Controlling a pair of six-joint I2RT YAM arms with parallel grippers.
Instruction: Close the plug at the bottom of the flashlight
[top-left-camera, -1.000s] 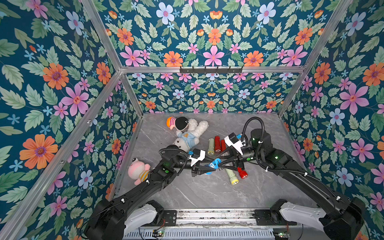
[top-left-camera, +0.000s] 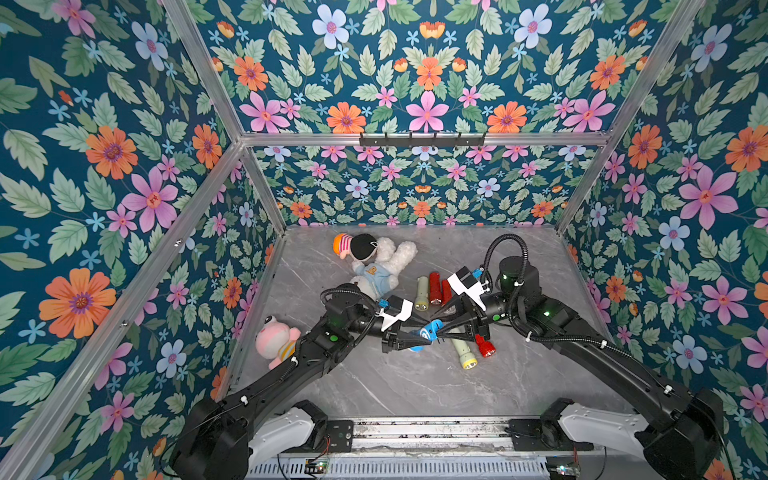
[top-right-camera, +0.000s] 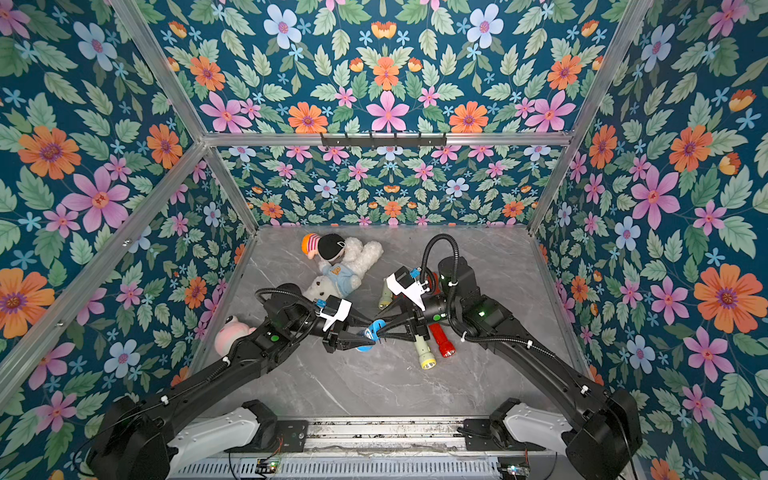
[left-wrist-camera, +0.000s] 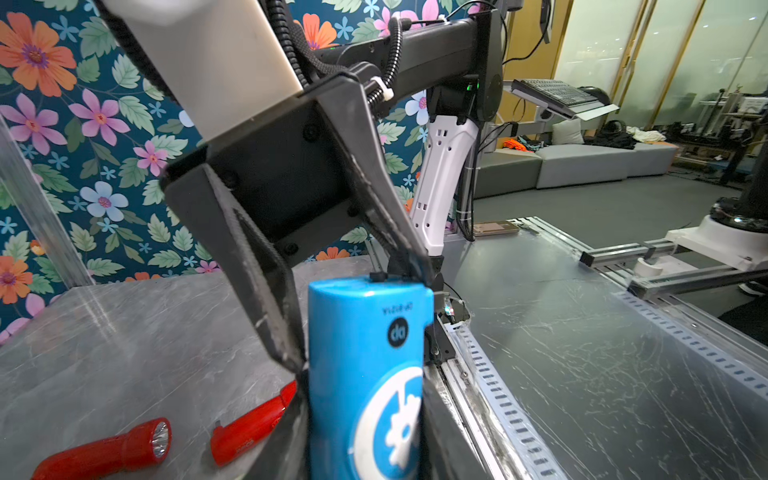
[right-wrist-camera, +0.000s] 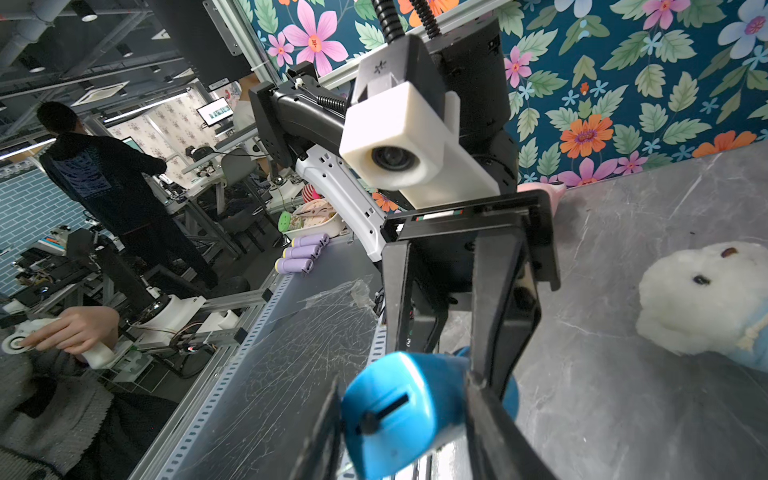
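Observation:
A blue flashlight (top-left-camera: 428, 330) (top-right-camera: 373, 331) is up off the floor at mid-scene, between my two grippers. In the left wrist view its blue end (left-wrist-camera: 364, 344) stands between my left gripper's blurred fingers, with my right gripper's arms just behind it. In the right wrist view an end face (right-wrist-camera: 384, 428) with a dark slot shows between my right gripper's blurred fingers. My left gripper (top-left-camera: 412, 340) and my right gripper (top-left-camera: 448, 328) come in from either side. Whether either grips tightly or only surrounds the flashlight is hard to tell.
Red flashlights (top-left-camera: 435, 286) and pale ones (top-left-camera: 464, 352) lie on the grey floor (top-left-camera: 416, 384) behind and right of the grippers. A plush bear (top-left-camera: 376, 272) and other toys lie at the back left, a pink toy (top-left-camera: 272, 340) at the left. The front is clear.
Both grippers and the blue flashlight have shifted slightly around the same spot, the blue body changing its angle a little. The other objects have not moved.

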